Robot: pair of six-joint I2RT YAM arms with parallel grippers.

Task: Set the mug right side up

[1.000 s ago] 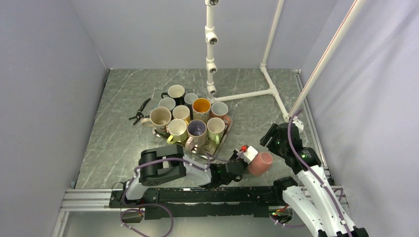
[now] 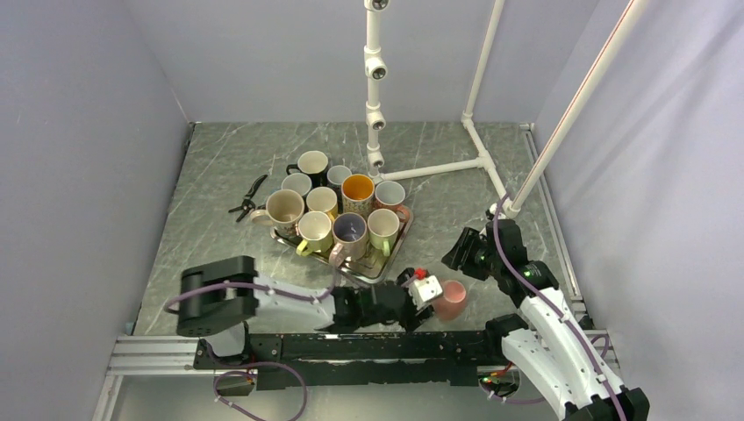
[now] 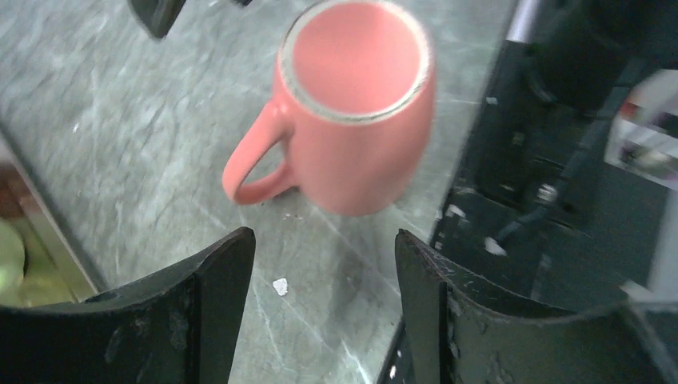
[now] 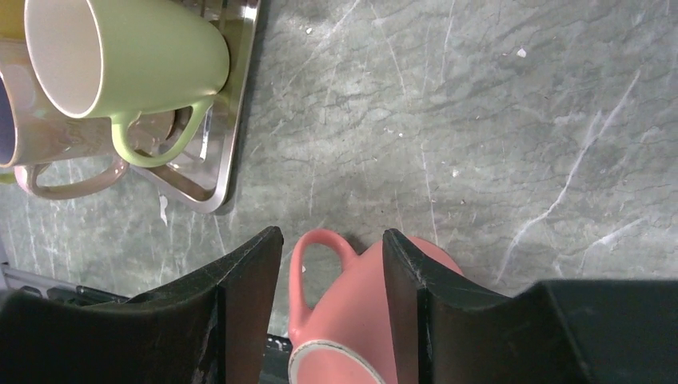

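Observation:
A pink mug rests on the grey table near the front edge; in the left wrist view the mug shows its rim and handle, its posture hard to tell exactly. My left gripper, open and empty, is just left of it; its fingers are spread just short of the mug. My right gripper is above and behind the mug; in the right wrist view its fingers are apart, with the pink mug beneath and between them.
A metal tray crowded with several mugs stands left and behind. Pliers lie at the left. A white pipe frame runs along the back and right. Table space right of the tray is clear.
The left arm has swung left, away from the pink mug. The right arm has shifted left and back. The pink mug has moved slightly left from a second ago.

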